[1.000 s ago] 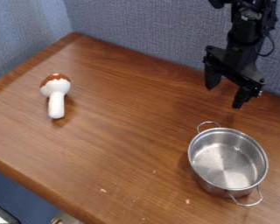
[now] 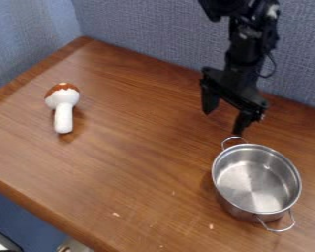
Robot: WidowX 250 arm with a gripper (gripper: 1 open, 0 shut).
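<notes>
The black robot arm comes down from the top right, its gripper (image 2: 228,110) hanging above the wooden table (image 2: 134,148), behind the steel pot (image 2: 255,177). Its two fingers stand apart, open, with nothing visible between them. A toy mushroom (image 2: 63,108) with a white stem and brown-and-white cap lies at the left of the table.
The pot has two wire handles and sits at the right front. The middle of the table is clear. A blue padded wall runs along the back and left edge.
The arm and gripper have moved leftward, toward the middle of the table. The pot and mushroom have not moved.
</notes>
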